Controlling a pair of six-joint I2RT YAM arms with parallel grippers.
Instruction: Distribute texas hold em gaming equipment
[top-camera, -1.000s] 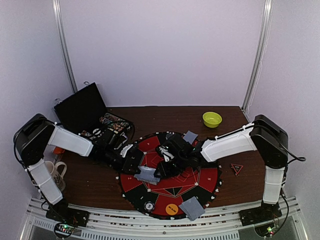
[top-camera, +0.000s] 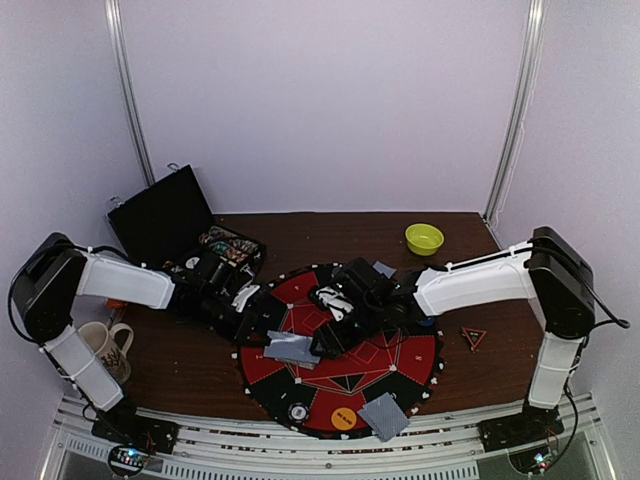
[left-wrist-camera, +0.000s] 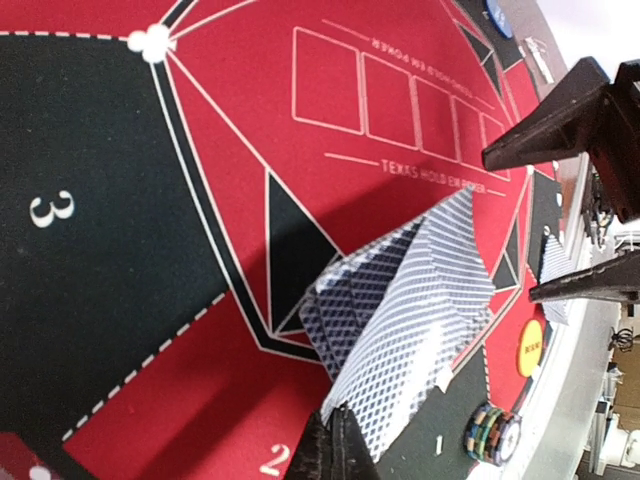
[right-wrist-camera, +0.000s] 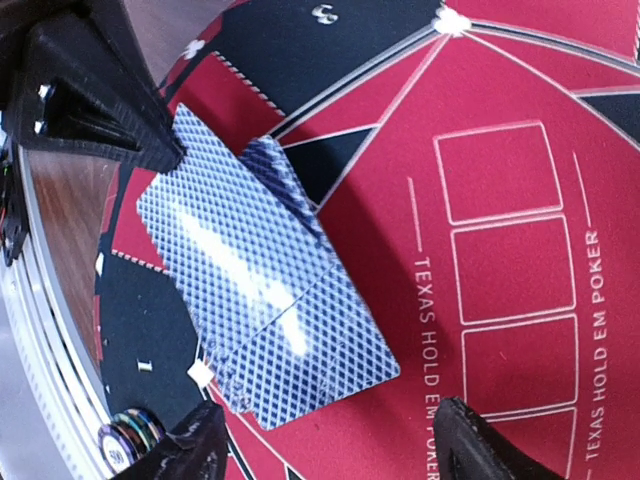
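Note:
A stack of blue-and-white playing cards (left-wrist-camera: 345, 300) lies on the red-and-black poker mat (top-camera: 325, 405). Its upper cards are fanned and lifted towards my left gripper, which is shut on a corner of a playing card. In the right wrist view that lifted card (right-wrist-camera: 250, 260) spreads over the rest of the stack, with the left fingers (right-wrist-camera: 150, 135) at its far corner. My right gripper stands open above the stack's near end, its fingertips apart with nothing held. From the left wrist view, the right fingers (left-wrist-camera: 575, 285) are also clearly parted.
Another card pile (top-camera: 384, 417) rests at the mat's front edge, and some cards (top-camera: 384, 269) lie at the back. A yellow button (top-camera: 343, 418) and a chip stack (top-camera: 298, 411) sit in front. An open case (top-camera: 165, 215), mug (top-camera: 108, 350) and green bowl (top-camera: 424, 239) surround the mat.
The right arm has drawn back. My left gripper has shifted slightly left.

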